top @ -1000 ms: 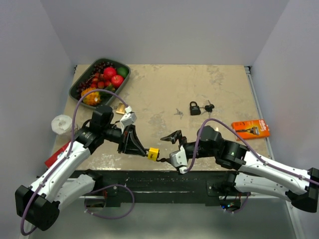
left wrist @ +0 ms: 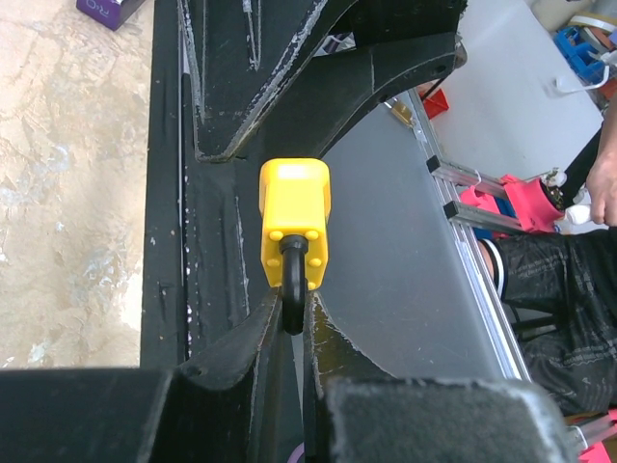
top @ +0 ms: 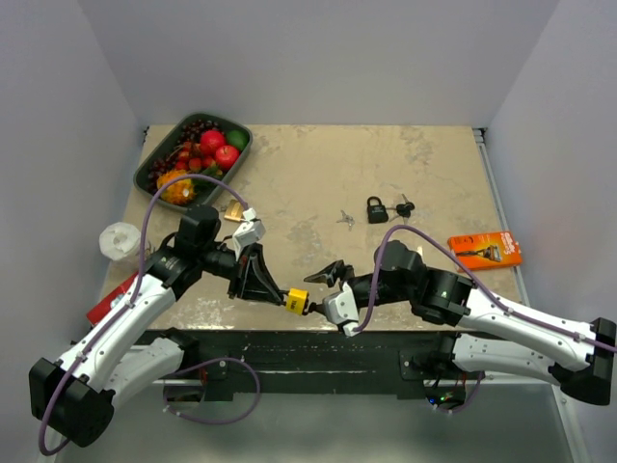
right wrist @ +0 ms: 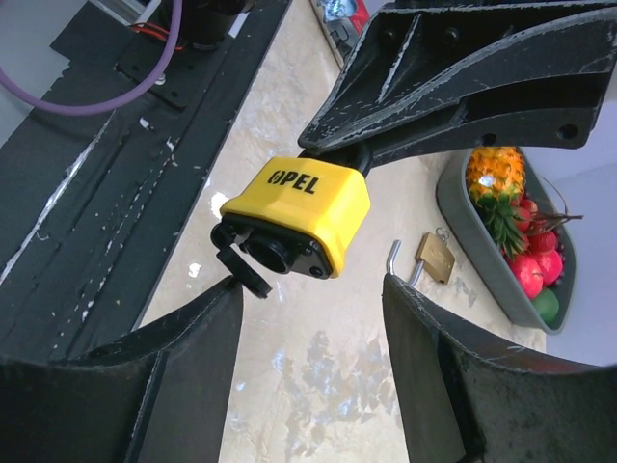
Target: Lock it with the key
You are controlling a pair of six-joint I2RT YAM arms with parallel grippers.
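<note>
The yellow padlock (top: 297, 301) (left wrist: 294, 198) (right wrist: 299, 207) is held in the air near the table's front edge by my left gripper (top: 278, 294), shut on its black shackle. The right wrist view shows the lock's underside, with its dark keyhole and black flap. My right gripper (top: 326, 294) faces the lock from the right, its fingers apart, one just below the flap with no clear contact visible. I cannot make out a key in it.
A black padlock (top: 376, 210), keys (top: 405, 208), a brass padlock (right wrist: 434, 258), an orange package (top: 485, 249) and a fruit basket (top: 159, 154) rest on the table. Its middle is mostly clear.
My right gripper and wrist have shifted slightly toward the front and left, nearer the yellow lock. The left gripper and the lock are practically unmoved.
</note>
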